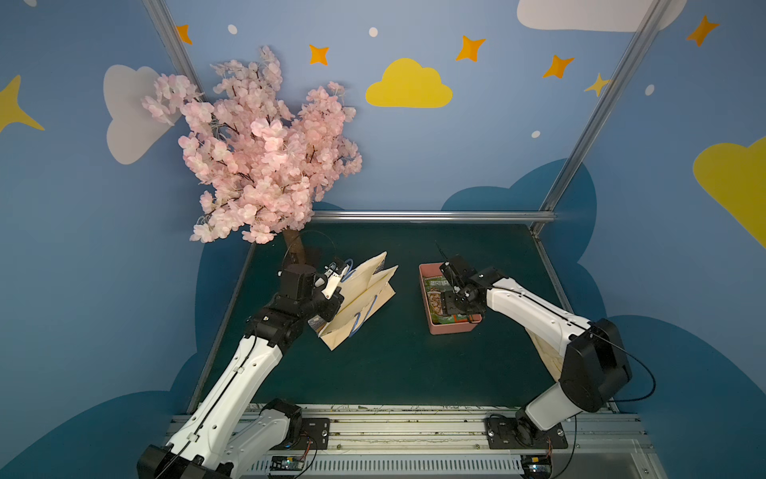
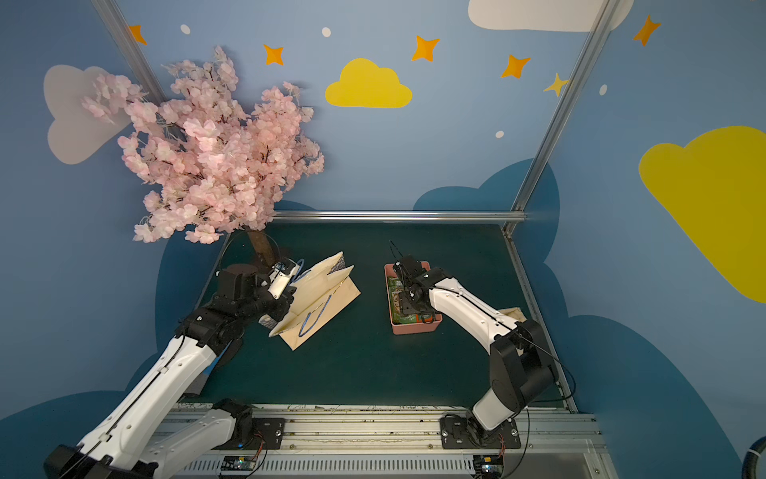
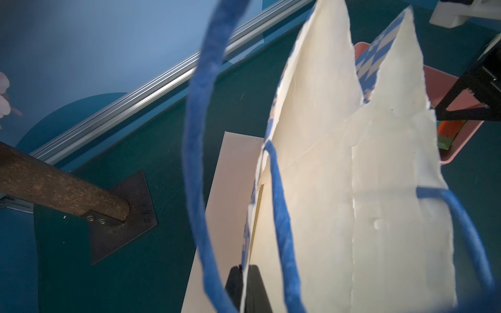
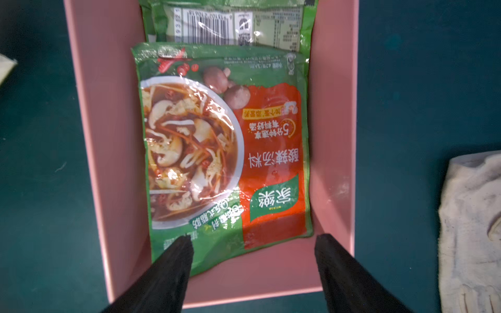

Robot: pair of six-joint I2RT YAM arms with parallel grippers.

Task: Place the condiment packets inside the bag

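A pink bin (image 1: 431, 325) holds the condiment packets. On top lies a green-and-red soup packet (image 4: 271, 156) with a bowl picture, partly covering another green packet (image 4: 214, 26) turned barcode up. My right gripper is over the bin's near end, its fingers apart on either side of the packet's lower edge, nothing held. The paper bag (image 1: 363, 299) leans with its mouth spread, cream inside, blue-checked outside, with blue handles (image 3: 284, 229). My left gripper is shut on one thin wall of the bag's rim.
A blossom tree (image 1: 263, 151) stands at back left, its trunk and base plate (image 3: 125, 219) close to my left gripper. A pale glove (image 4: 469, 229) lies right of the bin. Bare green table separates bag and bin.
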